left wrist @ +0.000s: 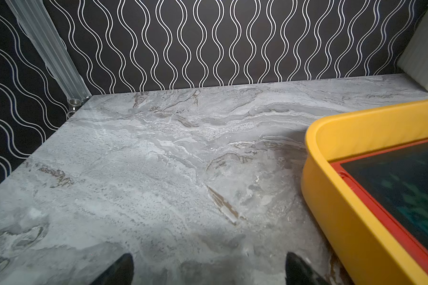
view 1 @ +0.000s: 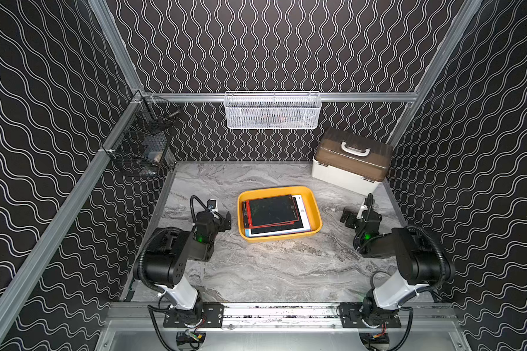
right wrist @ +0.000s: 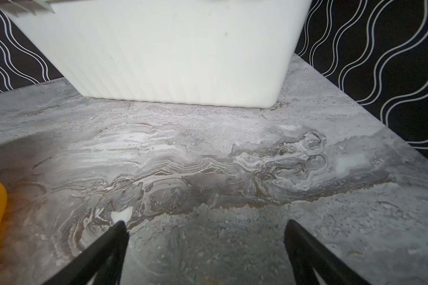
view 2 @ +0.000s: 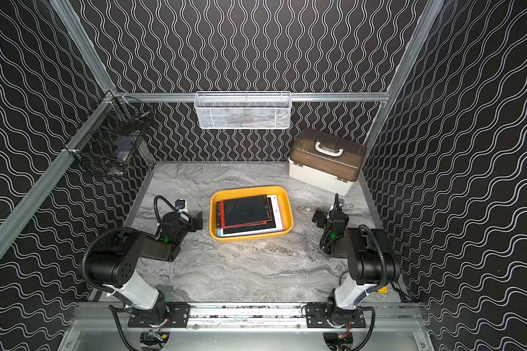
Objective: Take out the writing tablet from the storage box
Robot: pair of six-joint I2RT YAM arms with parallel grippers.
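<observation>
A yellow open box (view 1: 317,219) sits mid-table with a small stack of flat writing tablets inside. On top lies a red-framed tablet (view 1: 272,210) with a dark screen; a white-edged tablet (view 1: 303,211) shows from beneath it. In the left wrist view, the box wall (left wrist: 347,204) and a corner of the red-framed tablet (left wrist: 404,190) fill the right side. My left gripper is open over bare table, just left of the box. On the opposite side, clear of the box, my right gripper also stands open and empty.
A white case with a brown lid (view 1: 354,155), closed, stands at the back right. White wire basket (view 1: 272,111) hangs on the back wall, and a black wire basket (view 1: 143,143) on the left. Table in front of the box is clear.
</observation>
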